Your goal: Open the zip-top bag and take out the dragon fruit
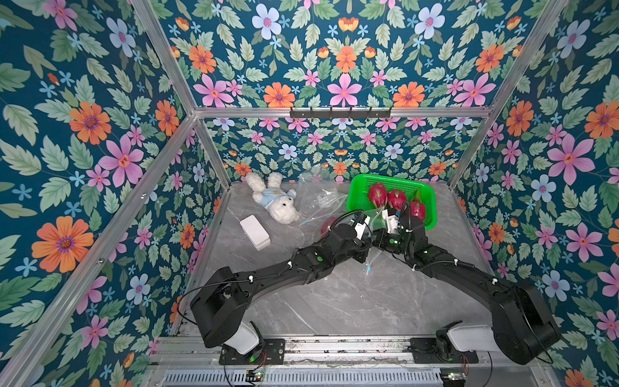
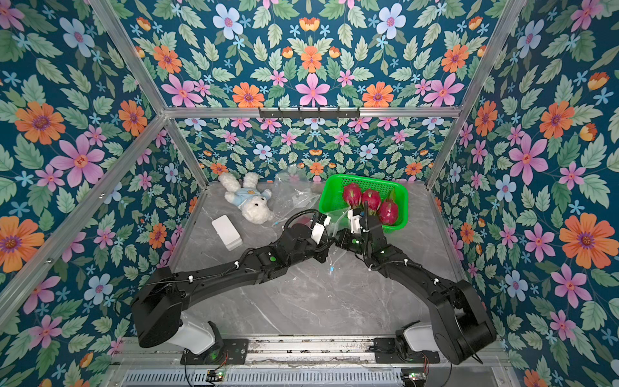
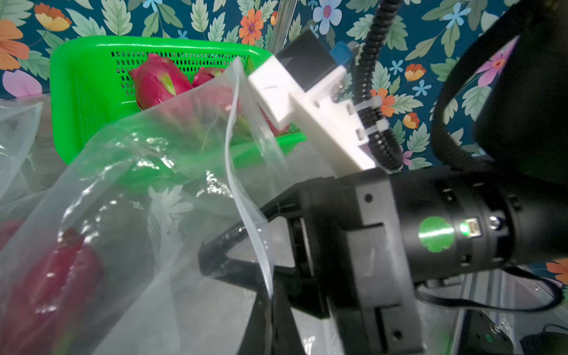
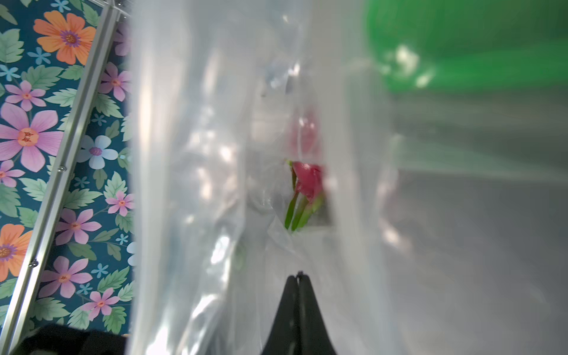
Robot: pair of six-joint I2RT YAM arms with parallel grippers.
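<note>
A clear zip bag (image 3: 148,195) with a dragon fruit (image 3: 53,284) inside stands between my grippers at the table's middle. My left gripper is shut at the bag's upper edge, whose zip strip runs down to its fingers in the left wrist view; anything thin between them is unclear. My right gripper is shut, its tips among the bag's film in the right wrist view, with a fruit (image 4: 307,180) seen beyond through plastic.
A green basket (image 2: 396,193) with several dragon fruits stands at the back right. A white plush bear (image 1: 283,209), loose plastic (image 1: 312,200) and a white box (image 1: 254,232) lie at left. The front table is clear.
</note>
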